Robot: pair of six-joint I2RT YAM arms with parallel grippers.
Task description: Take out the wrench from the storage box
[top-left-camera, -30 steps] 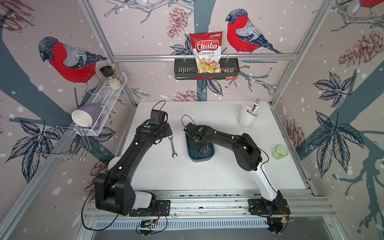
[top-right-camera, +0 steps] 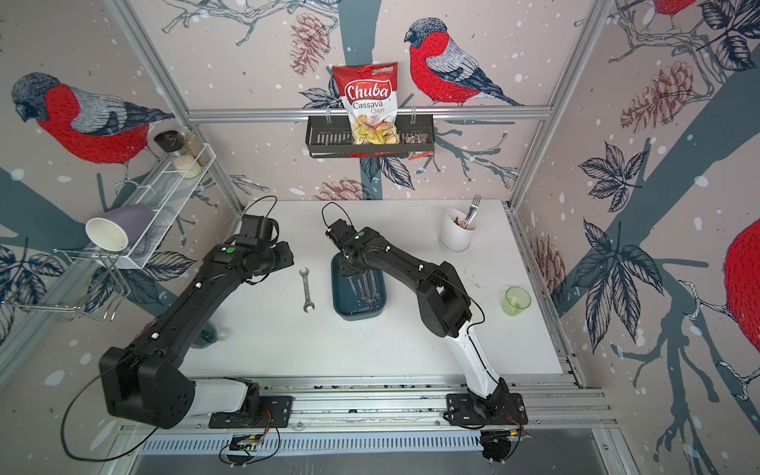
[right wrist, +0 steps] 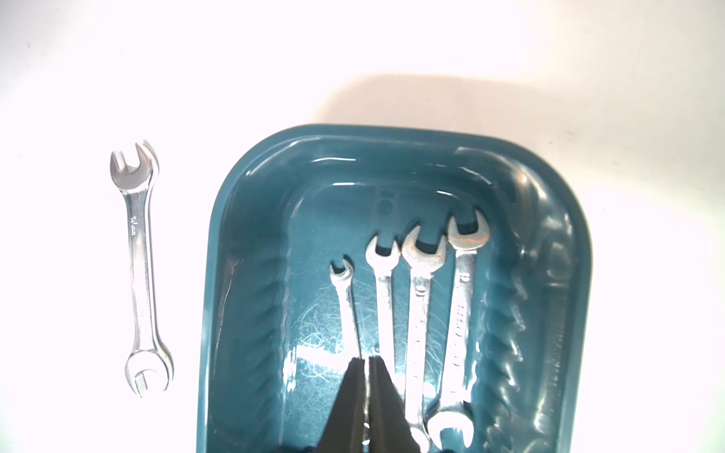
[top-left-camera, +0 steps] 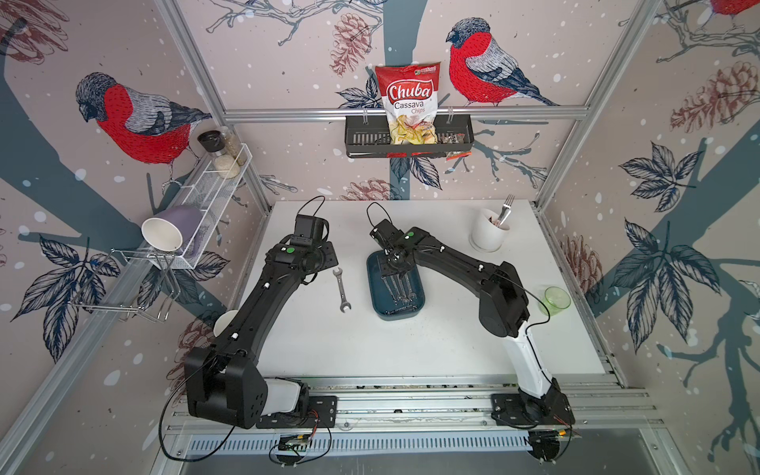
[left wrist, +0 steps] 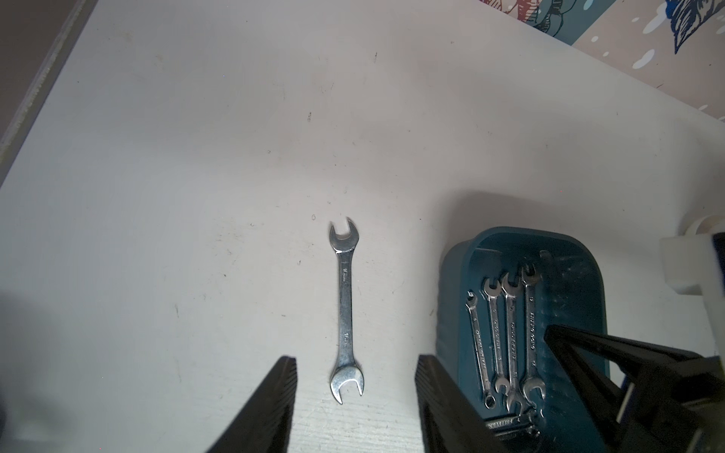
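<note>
A teal storage box [right wrist: 556, 317] holds several silver wrenches [right wrist: 457, 317] lying lengthwise. A larger wrench [left wrist: 345, 309] lies on the white table left of the box. My left gripper is open above the table, its fingers either side of that wrench in the left wrist view, nothing held. My right gripper is over the box, fingertips close together over the wrenches; whether anything is between them I cannot tell.
A white holder with cutlery [top-left-camera: 487, 236] stands at the back right, a green glass [top-left-camera: 556, 299] at the right edge. A rack [top-left-camera: 198, 206] hangs on the left wall. The front middle of the table is clear.
My right gripper and arm have risen and shifted toward the back, uncovering more of the wrenches in the box. The left arm has moved slightly toward the back.
</note>
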